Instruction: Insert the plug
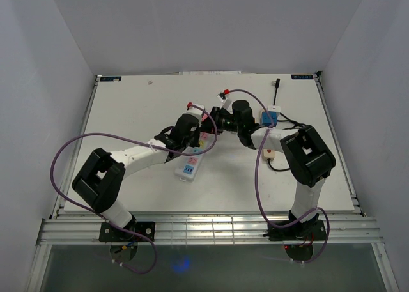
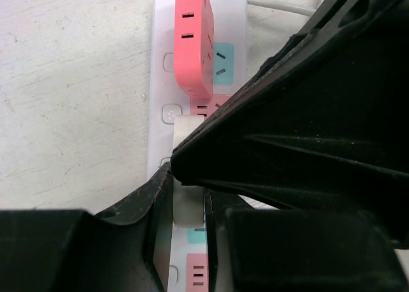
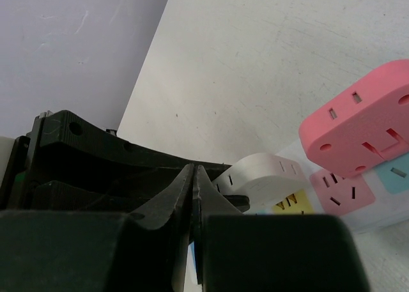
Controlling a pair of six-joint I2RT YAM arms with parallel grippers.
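A white power strip (image 1: 188, 172) with coloured sockets lies mid-table. In the left wrist view a red plug (image 2: 193, 36) stands on its upper end, and below it my left gripper is shut on a white plug (image 2: 188, 138) over the strip. In the right wrist view that white plug (image 3: 262, 177) sits beside the red plug (image 3: 358, 119), over the sockets. My right gripper (image 1: 217, 116) is at the plug, its dark body covering much of the left wrist view; what lies between its fingers is hard to make out.
A blue-and-white block (image 1: 270, 117), black cables and a small beige socket block (image 1: 268, 153) lie at the right of the table. The left and front of the table are largely clear.
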